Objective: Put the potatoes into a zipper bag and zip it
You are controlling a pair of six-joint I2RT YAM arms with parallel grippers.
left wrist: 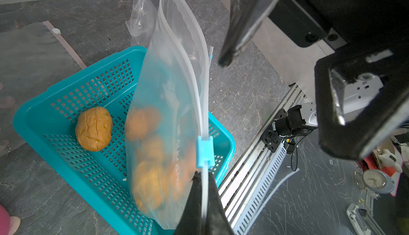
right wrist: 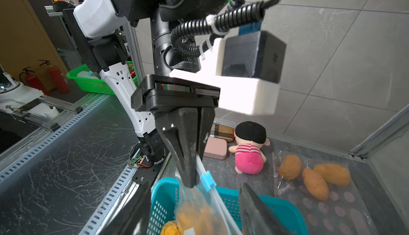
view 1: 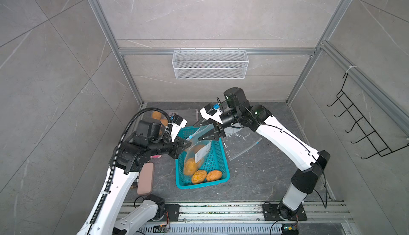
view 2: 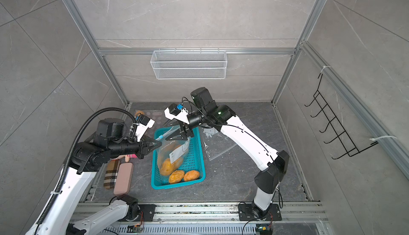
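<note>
The frosted zipper bag (left wrist: 166,107), several potatoes inside, hangs over the teal basket (view 1: 221,162). My left gripper (view 1: 185,144) is shut on its zipper edge, just beside the blue slider (left wrist: 205,151). My right gripper (view 1: 203,130) is above the bag on the right, fingers spread around the slider area from above, apart from the edge in the left wrist view. Loose potatoes (view 2: 191,175) lie in the basket.
Another bag with potatoes lies behind at the left. A pink doll (right wrist: 249,160) and pink case (view 1: 145,178) sit left. An empty clear bag (view 1: 242,147) lies right.
</note>
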